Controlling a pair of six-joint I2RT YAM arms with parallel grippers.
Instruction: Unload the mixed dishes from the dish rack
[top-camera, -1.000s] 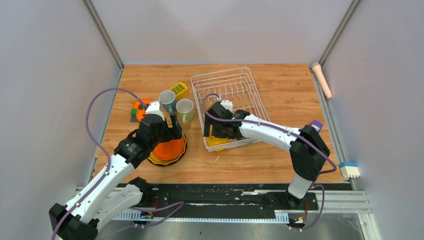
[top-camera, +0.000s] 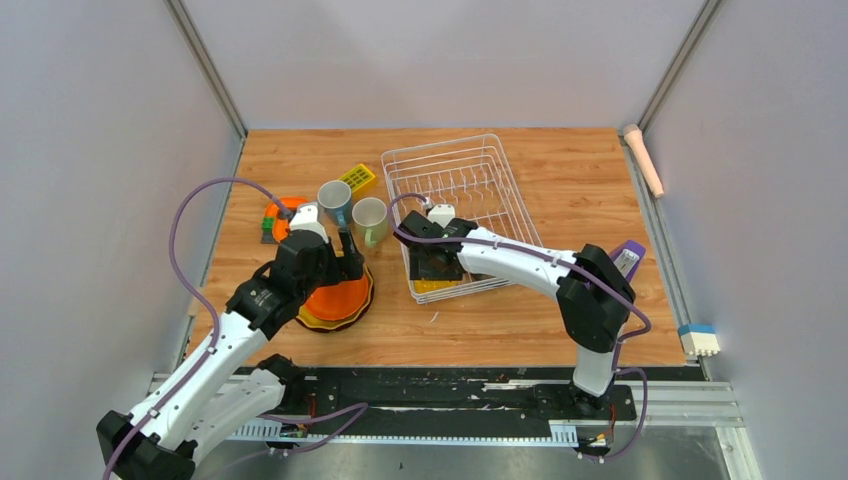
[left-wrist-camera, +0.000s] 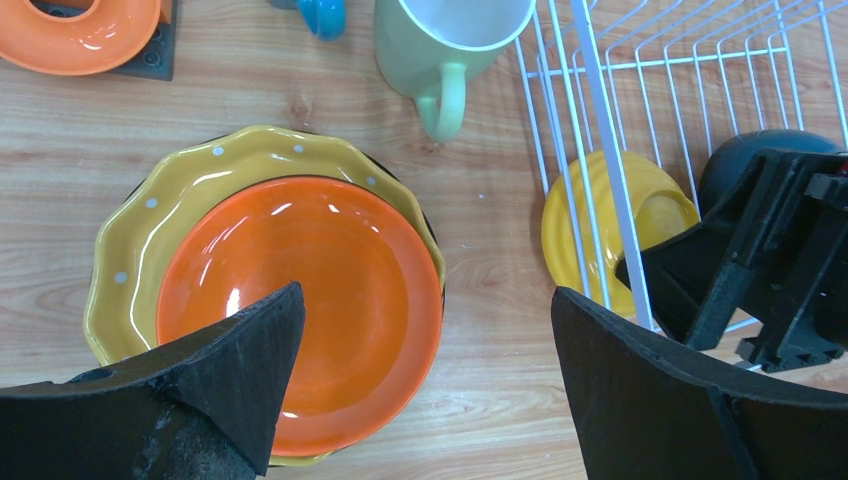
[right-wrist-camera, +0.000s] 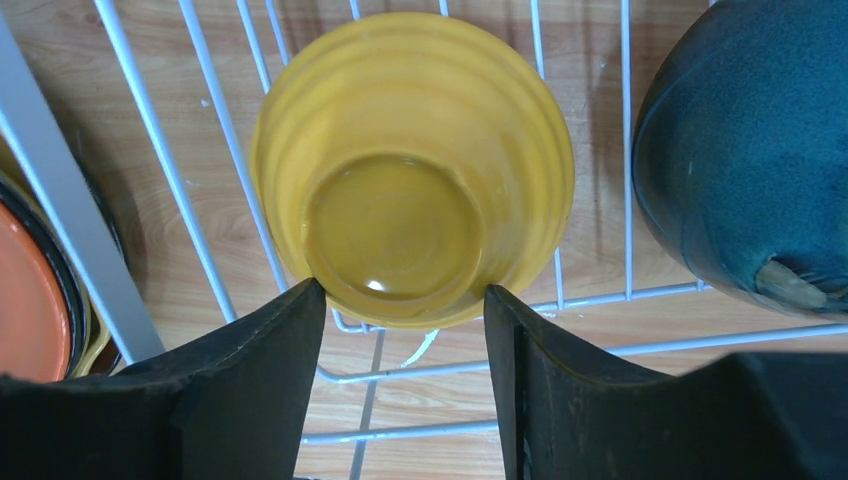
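Observation:
In the white wire dish rack (top-camera: 515, 205), at its front left corner, lies a yellow bowl (right-wrist-camera: 400, 110) with its base facing up. My right gripper hangs over the bowl's near edge, fingers apart on either side of that rim; whether they touch it I cannot tell. Right of the bowl sits a dark teal dish (right-wrist-camera: 750, 150), also in the rack. My left gripper stands open above an orange plate (left-wrist-camera: 330, 260), which rests on a yellow scalloped plate (left-wrist-camera: 110, 240); nothing is between its fingers.
A green mug (top-camera: 370, 217) and a blue mug (top-camera: 335, 198) stand left of the rack. Behind them is a yellow block (top-camera: 357, 178), and an orange ring-like item (top-camera: 284, 212) lies farther left. Right of the rack the table is clear except for a purple object by the right arm's elbow.
My right gripper has shifted slightly left over the front of the rack, its arm following. The left arm and the dishes on the table look unmoved.

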